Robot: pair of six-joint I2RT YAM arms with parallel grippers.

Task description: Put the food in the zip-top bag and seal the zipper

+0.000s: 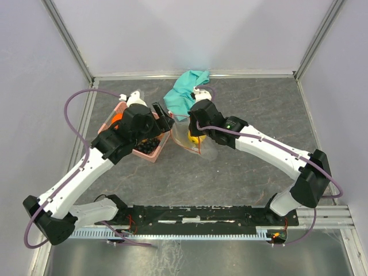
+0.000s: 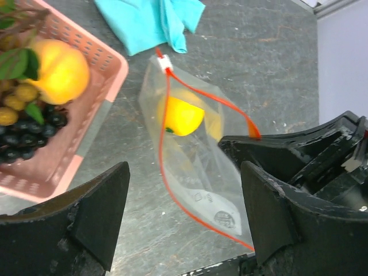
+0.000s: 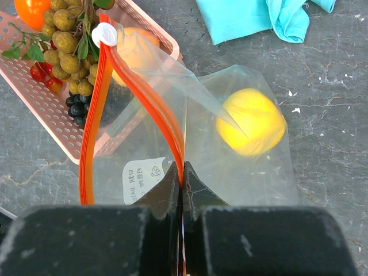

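Note:
Inside the clear zip top bag (image 3: 201, 155) lies a yellow fruit (image 3: 251, 122). The bag's mouth gapes, with its orange zipper strips spread apart and a white slider (image 3: 104, 34) at one end. My right gripper is closed on the orange-edged rim of the bag. Left of the mouth, my left gripper hangs open and empty, and the bag shows beyond its fingers (image 2: 98, 213). More food sits in the pink basket (image 2: 118, 80): a yellow-orange fruit (image 2: 57, 72), dark grapes (image 2: 31, 135) and an orange one (image 3: 33, 12).
A turquoise cloth (image 1: 185, 91) lies behind the bag. The left arm reaches over part of the basket. Grey table (image 1: 264, 103) on the right is bare, as is the front middle.

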